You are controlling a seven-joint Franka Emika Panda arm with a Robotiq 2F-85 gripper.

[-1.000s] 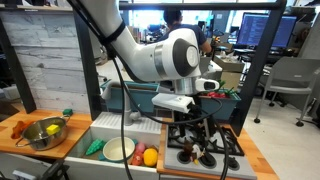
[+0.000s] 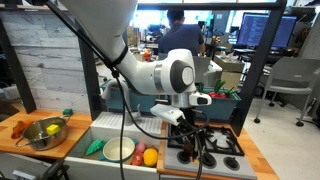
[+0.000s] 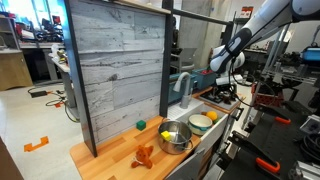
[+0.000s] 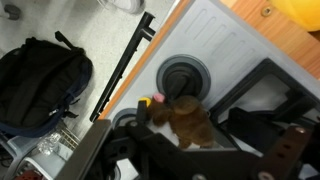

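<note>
A brown, plush-looking toy (image 4: pixel 190 122) lies on the stove top, close to a round black control knob (image 4: pixel 183 78) in the wrist view. My gripper is directly above the toy, its dark fingers filling the lower part of that view. The frames do not settle whether those fingers touch the toy or how wide they stand. From the first exterior view, the gripper (image 2: pixel 192 142) hangs low over the stove (image 2: pixel 228 163), with the toy (image 2: pixel 207 160) partly hidden by the hand and cables.
Left of the stove, an open drawer (image 2: pixel 83 150) holds a pale bowl (image 2: pixel 118 150) and colourful toy food. A metal pot (image 3: pixel 176 138) stands on the wooden counter (image 3: pixel 115 160), near an orange toy (image 3: pixel 144 156). Behind the stove sits a teal bin (image 2: pixel 222 108).
Over the last second the arm has come down slightly toward the stove. The pot, drawer and bowl have stayed where they were.
</note>
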